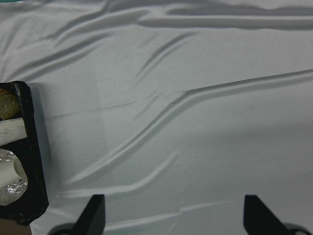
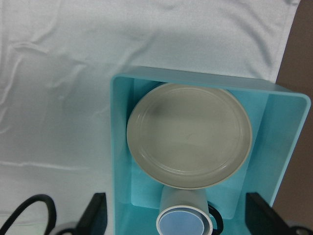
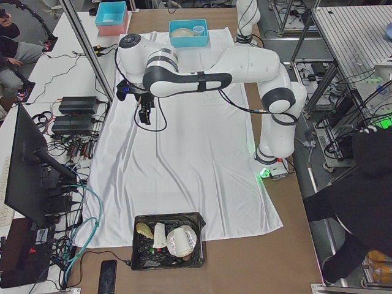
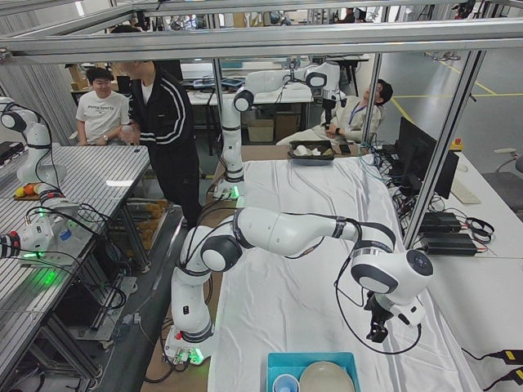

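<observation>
My left gripper hangs over the white cloth [image 1: 205, 137], open and empty; in the camera left view it [image 3: 145, 113] appears over the cloth's upper left part. A black tray [image 3: 201, 245] holds a yellowish item, white rolls and a foil-covered item; its edge [image 1: 34, 171] shows in the left wrist view. My right gripper is open above a blue bin [image 2: 122, 98] holding a beige plate [image 2: 188, 132] and a white mug [image 2: 166, 205] with a light blue interior and dark handle.
A monitor [image 3: 30, 171], cables and black boxes [image 3: 76, 124] line the left side. A metal table [image 3: 346, 37] stands to the right, with a person [image 3: 361, 196] beside it. The cloth's middle is clear.
</observation>
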